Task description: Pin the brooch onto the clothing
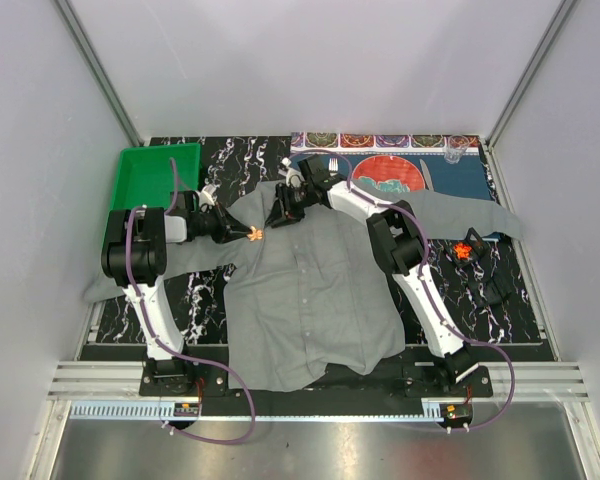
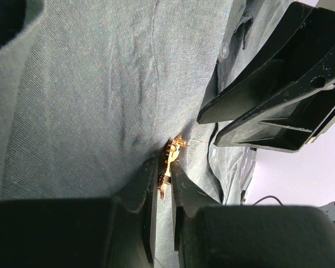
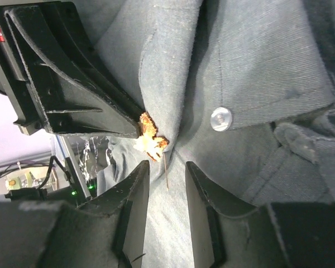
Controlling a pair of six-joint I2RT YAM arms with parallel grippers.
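A gold brooch point(image 1: 256, 233) rests against the grey garment point(image 1: 300, 310), held in the tips of my left gripper point(image 1: 246, 232), which is shut on it; the left wrist view shows the brooch point(image 2: 170, 159) between the dark fingers. In the right wrist view its thin pin points down from the brooch point(image 3: 152, 140), beside a fabric fold near a button point(image 3: 221, 119). My right gripper point(image 1: 276, 214) stands open just right of and above the brooch, its fingers over the cloth with the brooch's thin pin seen between them.
A green tray point(image 1: 150, 160) sits at back left. A red plate point(image 1: 388, 167), cutlery and a glass point(image 1: 456, 148) are at back right. An orange-and-black object point(image 1: 463, 250) lies on the right of the counter.
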